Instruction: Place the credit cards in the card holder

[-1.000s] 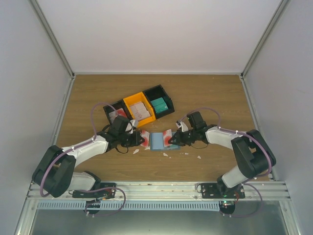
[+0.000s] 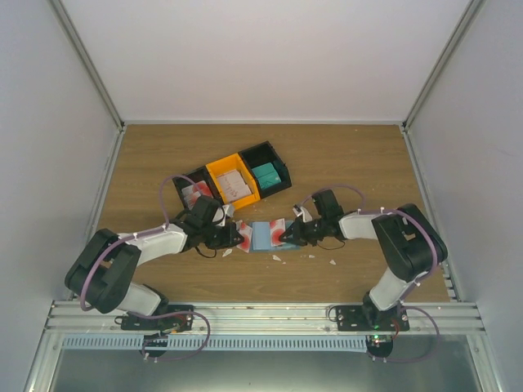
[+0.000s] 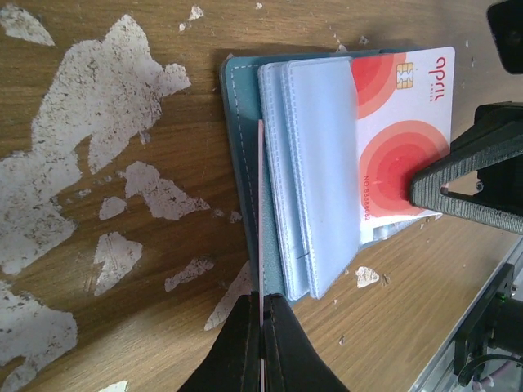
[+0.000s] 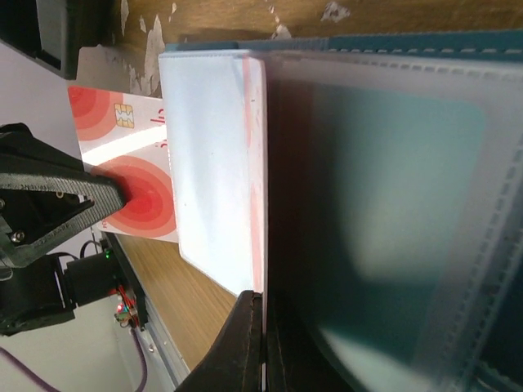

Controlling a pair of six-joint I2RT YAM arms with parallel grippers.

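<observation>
The card holder (image 2: 261,236) lies open on the table between my arms, blue with clear sleeves (image 3: 327,171). My left gripper (image 2: 236,238) is shut on a red-and-white card at the holder's left side; in the left wrist view that card is a thin edge-on line. From the right, my right gripper (image 2: 288,238) is shut on a second red-and-white card (image 3: 404,135), standing over the sleeves. This card's near edge meets the lifted sleeves' edge; whether it is inside a pocket I cannot tell. Its edge shows thin in the right wrist view.
Behind the holder stand a black bin (image 2: 179,191) with red-and-white cards, a yellow bin (image 2: 256,195) with pale cards and a black bin (image 2: 282,184) with teal items. Pale patches (image 3: 106,90) mark the wooden table (image 2: 351,155). Its right rear is clear.
My right gripper has moved its card left against the sleeves, and the sleeves' left edges have spread apart. The left card has come slightly nearer the holder. Both grippers stay shut.
</observation>
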